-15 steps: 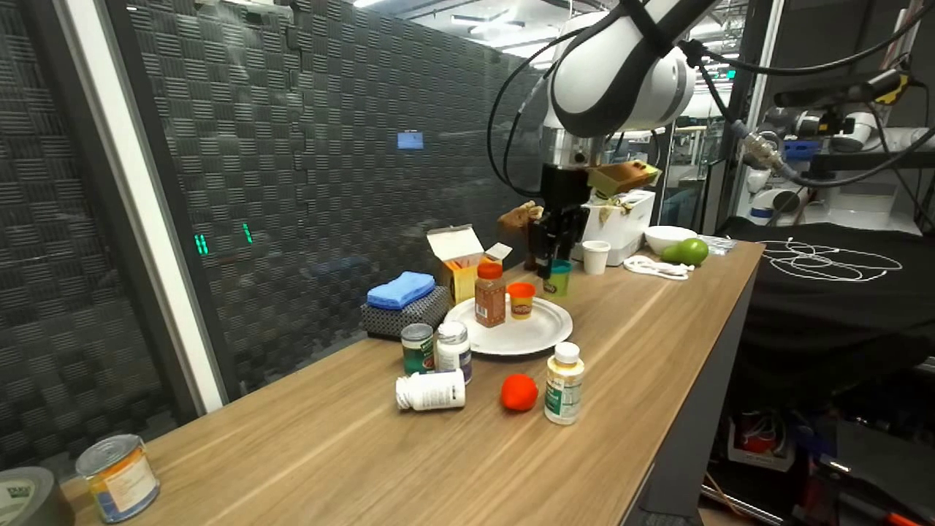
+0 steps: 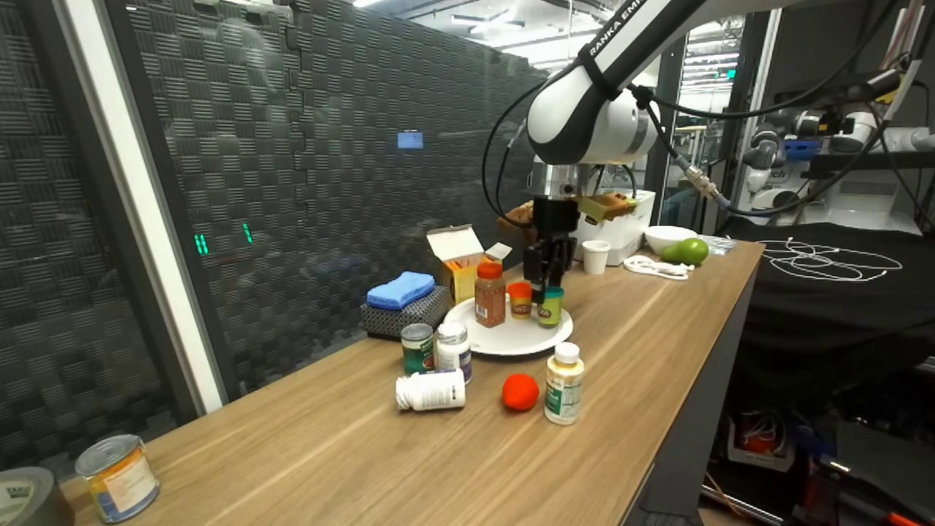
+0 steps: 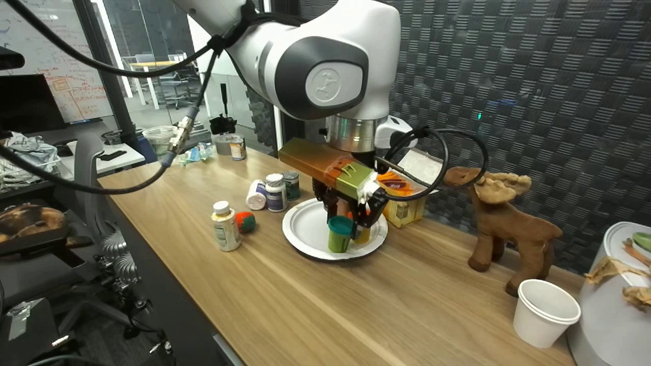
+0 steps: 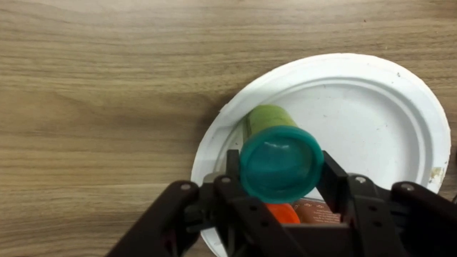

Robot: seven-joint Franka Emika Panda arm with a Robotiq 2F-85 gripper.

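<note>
My gripper is shut on a green tub with a teal lid (image 4: 280, 165), one finger on each side of the lid. The tub (image 3: 339, 234) is upright over the right part of a white plate (image 3: 299, 237); whether its base touches the plate I cannot tell. Close by on the plate stand an orange-lidded yellow tub (image 2: 519, 301) and a brown spice bottle with a red cap (image 2: 490, 296). In the wrist view the fingers partly cover both of these.
Left of the plate are a green can (image 2: 417, 349), a white bottle (image 2: 453, 349) and one lying on its side (image 2: 431, 391). A red ball (image 2: 521, 391) and yellowish bottle (image 2: 563, 386) stand in front. An open box (image 2: 464, 270) is behind. Wood lies clear at the plate's right.
The gripper has carried the green tub lower, down toward the plate. The other tub and the spice bottle look unmoved.
</note>
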